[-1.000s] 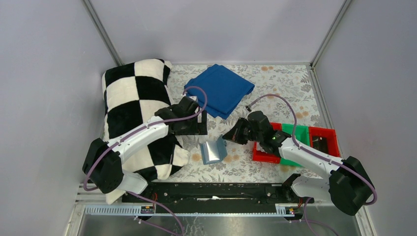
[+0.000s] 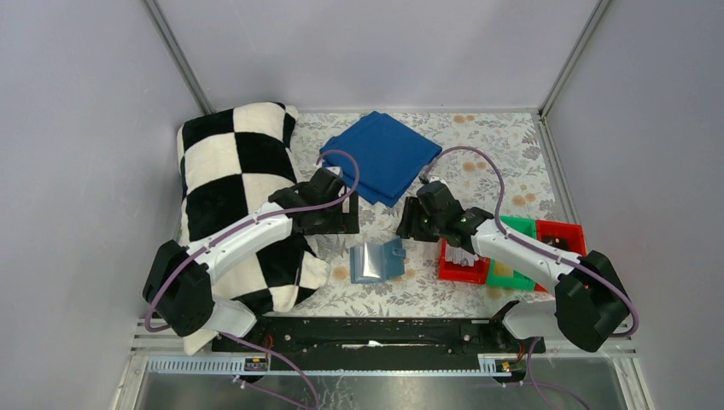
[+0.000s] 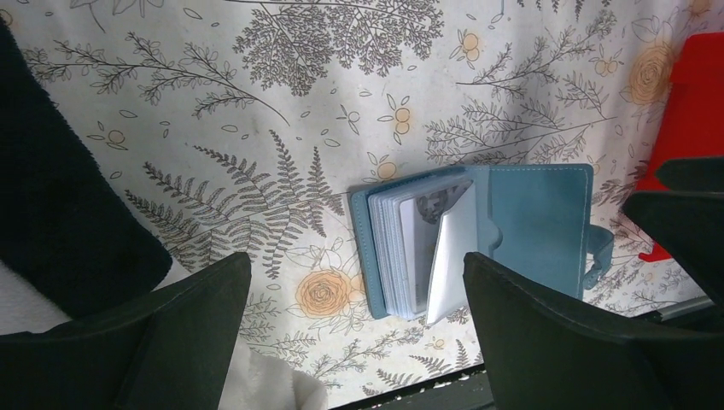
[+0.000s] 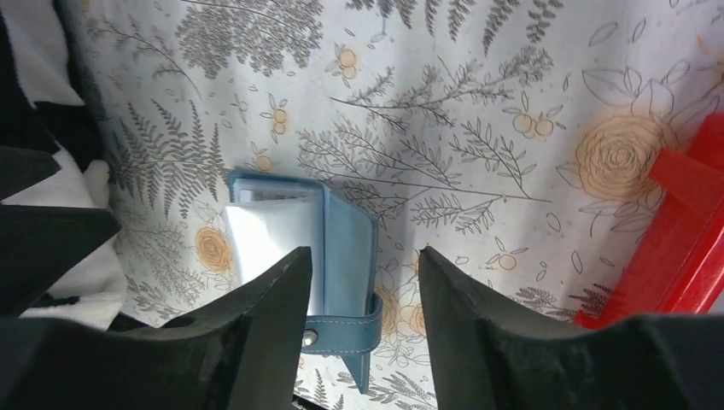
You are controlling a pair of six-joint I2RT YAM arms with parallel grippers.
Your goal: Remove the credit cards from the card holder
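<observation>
The blue card holder (image 2: 376, 260) lies open on the patterned table below both grippers. In the left wrist view its clear sleeves (image 3: 393, 248) and a white card (image 3: 452, 248) show beside the blue flap (image 3: 538, 218); in the right wrist view its strap (image 4: 341, 333) is nearest. My left gripper (image 2: 339, 224) hangs left of and above the holder, open and empty. My right gripper (image 2: 410, 226) is above and right of it, fingers apart with nothing between them.
A checkered pillow (image 2: 213, 166) fills the left side. A folded blue cloth lies behind, red and green bins (image 2: 508, 278) at right. Free table lies between them.
My right gripper has moved away from the holder. The holder's flap, raised earlier, now lies more to the side. My left arm has not moved.
</observation>
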